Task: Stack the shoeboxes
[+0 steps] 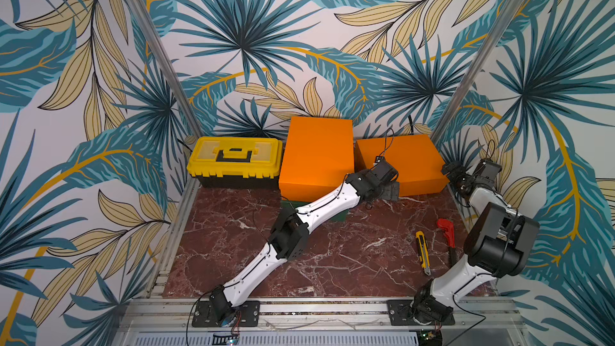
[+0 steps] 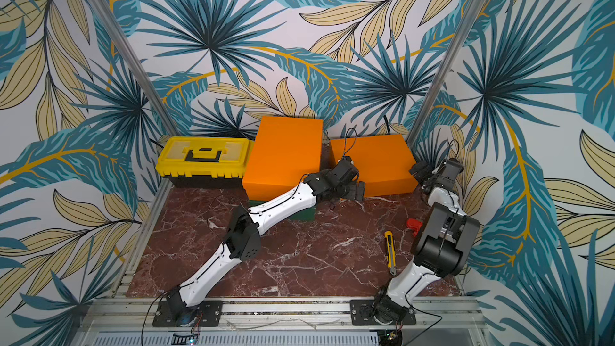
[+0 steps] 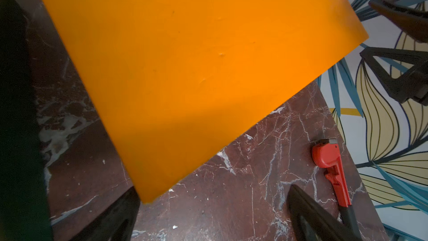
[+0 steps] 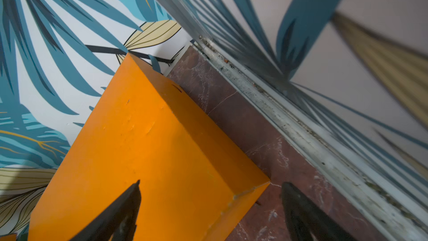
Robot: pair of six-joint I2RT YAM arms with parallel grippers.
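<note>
One orange shoebox [image 1: 318, 150] rests on top of a green box [image 2: 302, 214], which shows only as a strip along its front. To its right, a second orange shoebox [image 1: 403, 153] sits low on the table, turned slightly. My left gripper stands open at that second box's left front corner, the corner showing near the left finger [image 3: 118, 216]. On the opposite side, my right gripper is open by the right end, above a top corner of the same box. Neither gripper holds anything; whether any finger touches the box, I cannot tell.
A yellow and black toolbox [image 1: 235, 159] stands left of the stacked boxes. At the right front lie a yellow cutter [image 1: 422, 253] and a red-headed tool [image 3: 332, 169]. A metal rail [image 4: 285, 125] runs close along the right side. The front middle of the marbled table [image 1: 358, 262] is bare.
</note>
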